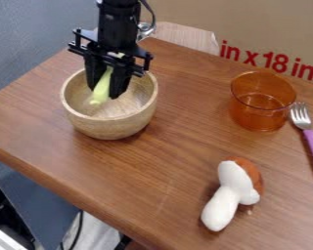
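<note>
The black gripper [110, 68] reaches down into a pale wooden bowl [117, 125] at the upper left of the camera view. A pale green elongated object [102, 88] stands slanted between its fingers, inside the bowl. The fingertips are partly hidden by that object and the bowl, so how tightly they close is hard to make out.
An orange translucent cup [261, 109] stands at the right, beside a fork with a purple handle [312, 150]. A mushroom-shaped toy [227, 203] lies at the lower right. The middle of the table is clear, and its left edge drops away to the floor.
</note>
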